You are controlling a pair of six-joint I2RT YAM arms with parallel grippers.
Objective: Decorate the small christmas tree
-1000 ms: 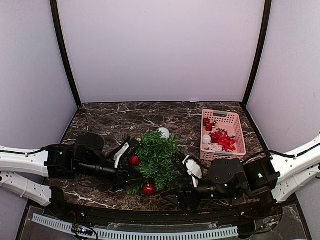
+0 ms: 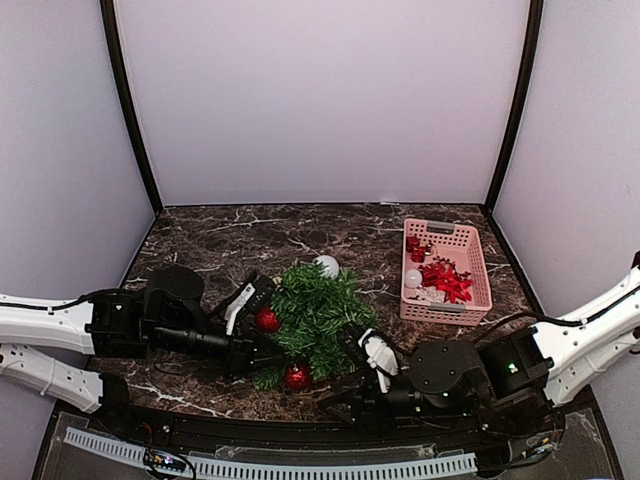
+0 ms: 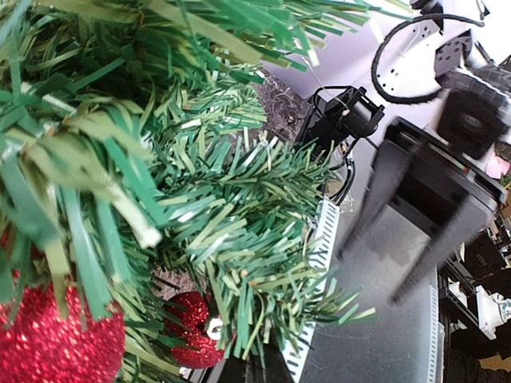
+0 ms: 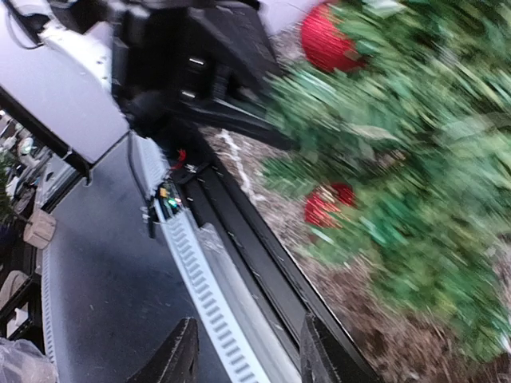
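Observation:
The small green tree [image 2: 320,315] stands at the centre, with a red bauble [image 2: 266,318] at its left, another [image 2: 297,377] low at the front and a white ball [image 2: 326,264] at the top. Red glitter baubles [image 3: 56,335] fill the lower left of the left wrist view. My left gripper [image 2: 262,354] is at the tree's left among branches; its fingertips are mostly hidden, so whether it is open or shut is unclear. My right gripper [image 2: 340,400] is low at the tree's front right, near the front bauble, fingers apart with nothing visible between them. The right wrist view is blurred.
A pink basket [image 2: 478,280] at the right holds red bows, small red pieces and white ornaments. The back of the marble table [image 2: 220,230] is clear. A black rail runs along the front edge.
My right arm has moved slightly left from one second ago. The left arm looks still.

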